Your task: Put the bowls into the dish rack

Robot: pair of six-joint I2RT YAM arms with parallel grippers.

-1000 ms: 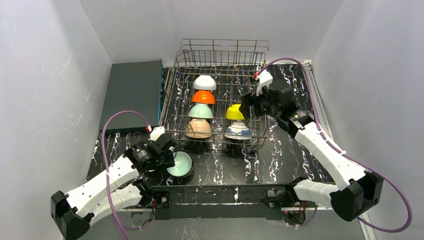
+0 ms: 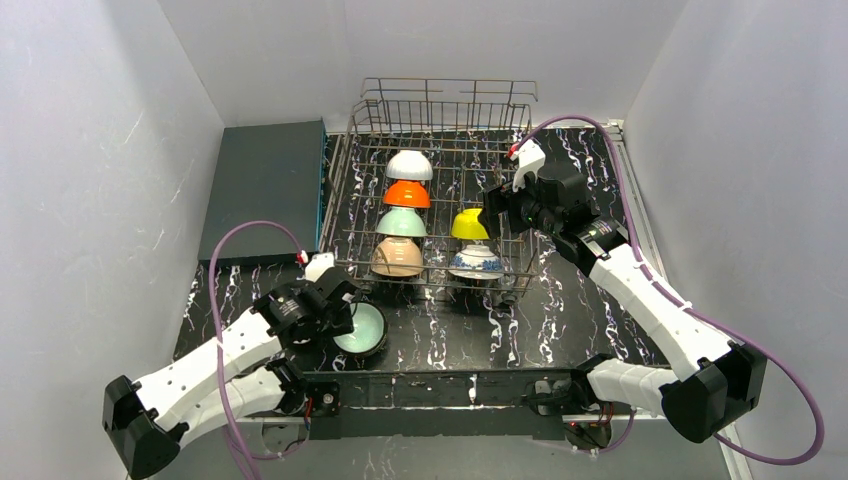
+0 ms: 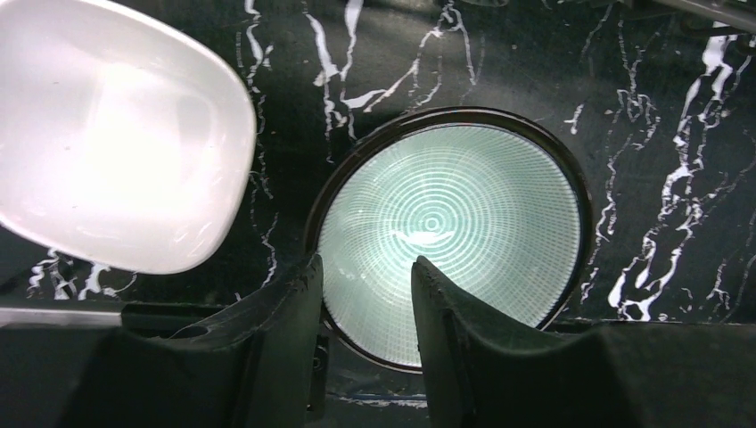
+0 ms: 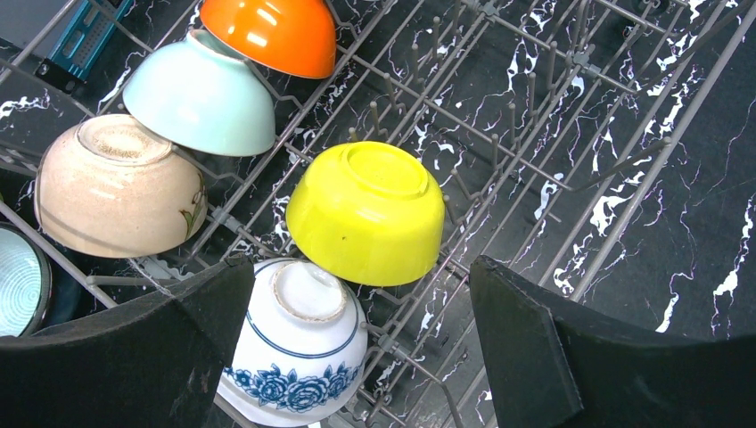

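A dark-rimmed pale green bowl [image 2: 360, 328] lies upright on the counter before the rack [image 2: 340, 180]. My left gripper hangs over it, part open with nothing between its fingers; a white dish [image 3: 116, 134] lies beside it. In the rack, upside down or tilted, sit white [image 2: 409, 165], orange [image 2: 407, 193], mint [image 4: 198, 102], tan [image 4: 116, 196], yellow [image 4: 357, 223] and blue-flowered [image 4: 294, 374] bowls. My right gripper stands open above the rack's right side, over the yellow and flowered bowls, holding nothing.
A dark flat box [image 2: 262, 180] lies left of the rack. The counter [image 2: 540, 330] right of the pale green bowl is clear. Walls enclose the back and both sides.
My left arm has shifted only slightly over the pale green bowl. The right arm and the bowls have not moved.
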